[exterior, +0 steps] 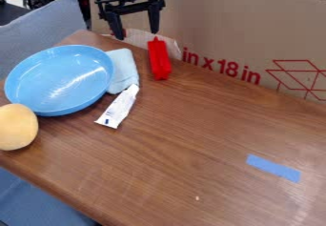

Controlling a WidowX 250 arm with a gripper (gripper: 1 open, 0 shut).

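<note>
My black gripper (135,26) hangs high at the top of the view, open with nothing between its fingers, above the back of the wooden table. Below it lies a red elongated object (159,60), with a pale translucent item behind it. A light blue folded cloth (124,70) lies beside the large blue plate (57,79) at the left. A white tube (118,108) lies in front of the cloth, and a yellow-orange rounded object (14,127) sits at the left edge.
A cardboard box wall (249,39) closes off the back. A grey padded barrier (40,38) runs along the left. The right and front of the table are clear apart from a strip of blue tape (273,169).
</note>
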